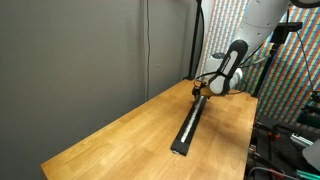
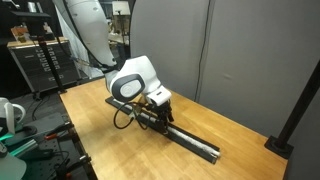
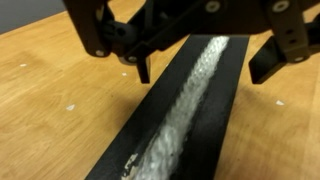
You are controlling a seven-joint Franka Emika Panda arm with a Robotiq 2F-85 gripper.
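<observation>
A long black strip [image 1: 186, 135] with a pale, shiny band down its middle lies flat on the wooden table. Its near end shows clear in exterior view 1; in exterior view 2 the strip [image 2: 195, 142] runs on both sides of my hand. My gripper stands open above the strip, one finger [image 3: 145, 66] to each side of it in the wrist view. Nothing shows between the fingers, and the strip [image 3: 205, 120] passes beneath them. From these views I cannot tell whether the fingertips touch it.
The wooden table [image 1: 110, 145] is bare over its left and near parts. Grey panels [image 1: 80, 70] stand behind it. A dark post [image 2: 296, 110] rises at the table's far right in exterior view 2.
</observation>
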